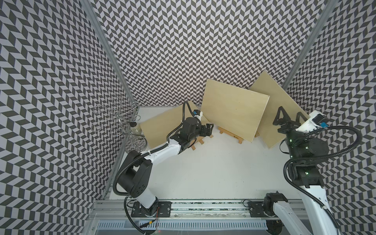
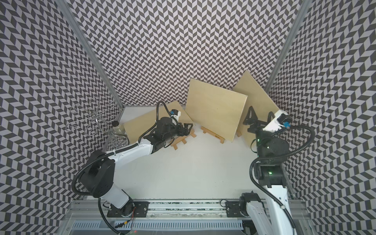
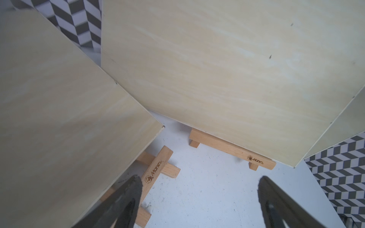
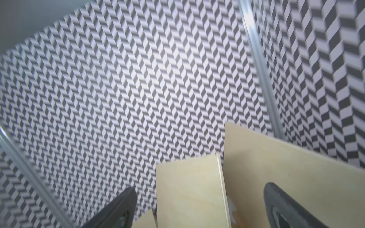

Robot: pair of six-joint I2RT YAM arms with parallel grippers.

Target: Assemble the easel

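Tilted back on a small wooden easel [image 3: 232, 147] is the middle board [image 1: 235, 107], its lower edge by the front ledge. The left board [image 3: 64, 121] stands at another wooden easel [image 3: 156, 171], whose ledge shows beyond the board's lower right corner. Behind the middle board to the right leans a third board [image 2: 254, 94]. My left gripper is open above the table in front of the left and middle boards, nothing between its fingers. Raised high at the right, my right gripper is also open and empty, facing the back wall and boards.
A glass bottle with a dark cap [image 1: 135, 127] and a curled wire stand [image 1: 117, 117] occupy the left side. Patterned walls [image 1: 207, 47] close in the back and sides. The table's middle and front [image 1: 219, 172] are bare.
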